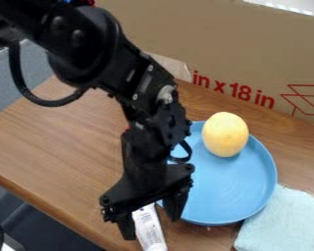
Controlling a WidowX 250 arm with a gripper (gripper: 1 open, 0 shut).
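My black gripper (149, 218) hangs low over the left front edge of the blue plate (238, 191), its fingers around the upper end of a white packet (150, 235) near the table's front edge. Whether the fingers touch or grip it I cannot tell. A yellow egg-shaped object (226, 134) rests on the back part of the plate.
A light cloth (285, 225) lies at the front right. A cardboard box (238, 39) stands along the back. The wooden table (55, 147) is clear to the left, with its edge at the lower left.
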